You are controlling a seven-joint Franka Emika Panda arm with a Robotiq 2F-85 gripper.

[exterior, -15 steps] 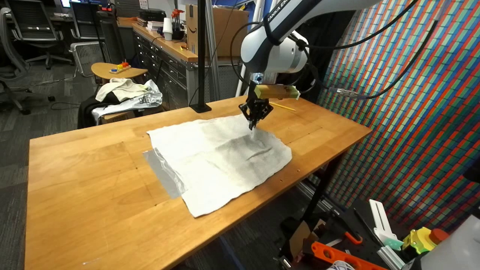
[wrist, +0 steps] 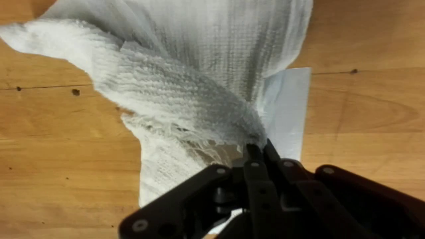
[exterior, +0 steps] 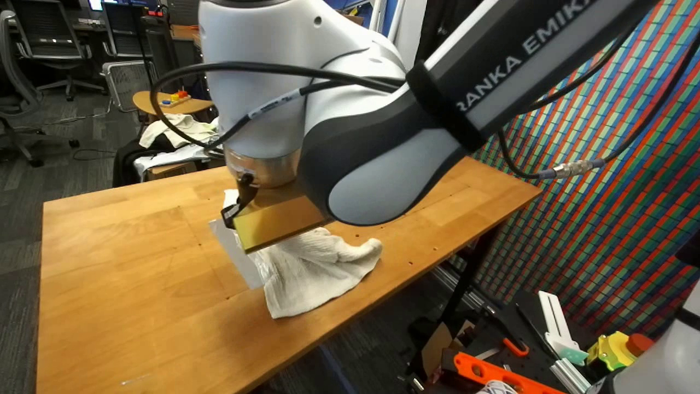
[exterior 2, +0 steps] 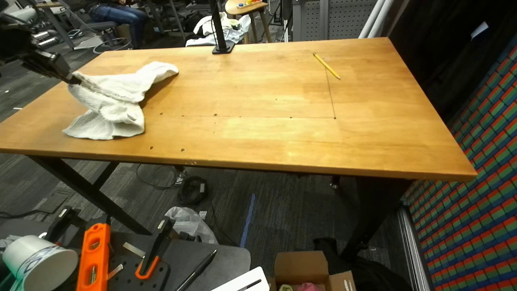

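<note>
A white cloth [exterior 2: 118,109] lies bunched and folded over at the left of the table in exterior view 2. One fold of it rises to my gripper [exterior 2: 72,80], which is shut on it. From the wrist, the twisted cloth [wrist: 171,83] runs into my gripper, pinched between the fingertips. Beside the cloth, a strip of silver tape [wrist: 291,111] shows on the tabletop. In exterior view 1 the arm covers the fingertips, and the cloth [exterior: 315,276] shows below the arm.
A yellow pencil [exterior 2: 327,66] lies toward the back of the wooden table [exterior 2: 271,140], whose right part is otherwise clear. A black post base [exterior 2: 223,47] stands at the back edge. Tools, including an orange level [exterior 2: 93,257], lie on a side surface in front.
The cloth was spread nearly flat; now its gripped side is folded over toward the tape. My arm has moved from near the middle toward exterior view 1's left, coming closer to the camera.
</note>
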